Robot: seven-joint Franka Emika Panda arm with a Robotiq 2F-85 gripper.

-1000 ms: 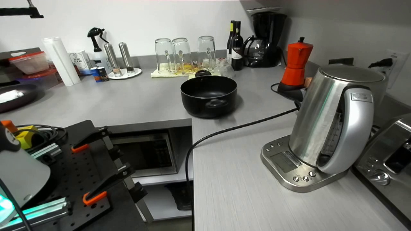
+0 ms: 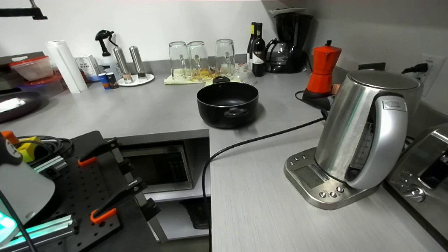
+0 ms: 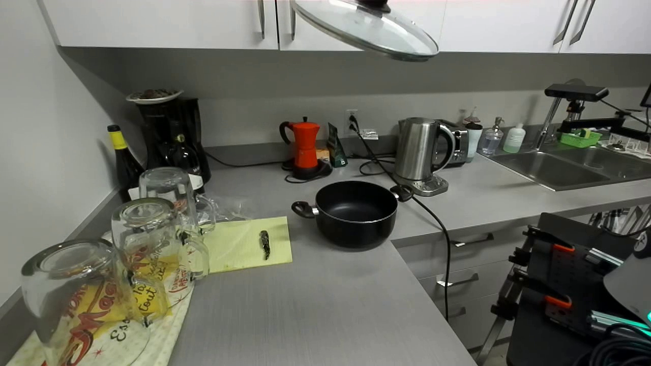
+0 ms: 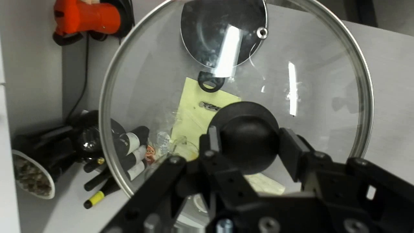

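Note:
In the wrist view my gripper is shut on the black knob [image 4: 248, 143] of a clear glass lid [image 4: 318, 101] with a metal rim. Exterior view 2 shows that lid [image 3: 372, 27] high above the counter, slightly tilted, in front of the upper cabinets; the gripper itself is out of that frame. Below it, a black pot [image 3: 355, 213] with two side handles stands uncovered and empty on the counter. The same pot [image 2: 227, 105] sits near the counter's inner corner in exterior view 1, where neither lid nor gripper shows. Through the glass, part of the pot [image 4: 221, 27] appears at the top.
Upturned glass mugs [image 3: 146, 238] stand on a cloth beside a yellow cloth [image 3: 229, 244] bearing a small dark object. A red moka pot [image 3: 305, 146], a steel kettle [image 3: 418, 149] and its cord [image 3: 436, 219] lie beyond the pot. Upper cabinets [image 3: 500, 24] hang close behind the lid.
Nothing differs visibly in exterior view 1; the pot and the counter items stay in place.

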